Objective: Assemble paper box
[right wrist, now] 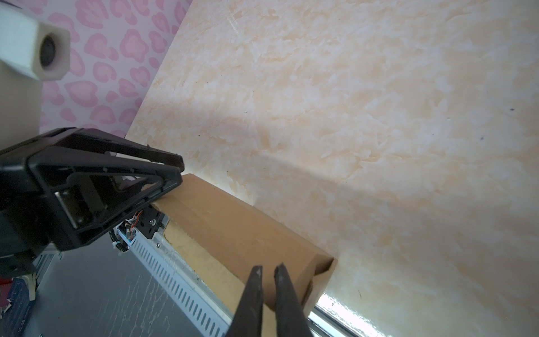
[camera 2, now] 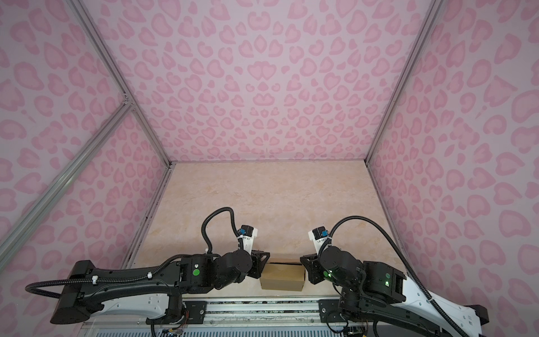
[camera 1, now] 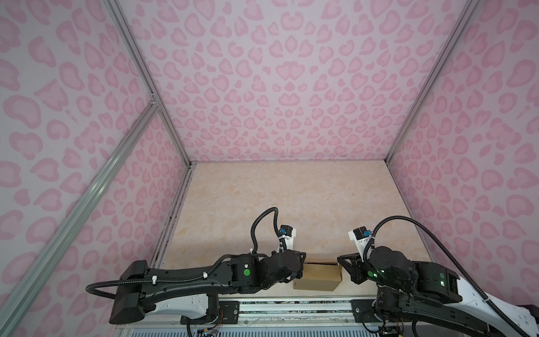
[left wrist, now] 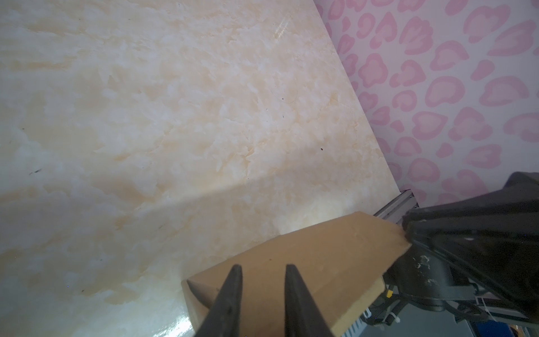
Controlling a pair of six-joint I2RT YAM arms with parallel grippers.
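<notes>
A brown cardboard box point(camera 1: 317, 275) point(camera 2: 282, 277) sits at the near edge of the table between my grippers, its top flap point(left wrist: 314, 247) point(right wrist: 235, 224) folded over toward the front. My left gripper point(camera 1: 298, 264) point(camera 2: 261, 262) is at the box's left end and my right gripper point(camera 1: 343, 261) point(camera 2: 306, 262) at its right end. In each wrist view blurred fingertips are over the flap at that end, with a narrow gap between them; whether anything is between them is unclear. The other gripper appears at the far end of the box in each wrist view.
The tabletop point(camera 1: 286, 196) behind the box is clear. Pink patterned walls point(camera 1: 292, 78) and metal rails point(camera 1: 404, 129) bound it. A slotted metal strip point(right wrist: 174, 280) runs below the front edge.
</notes>
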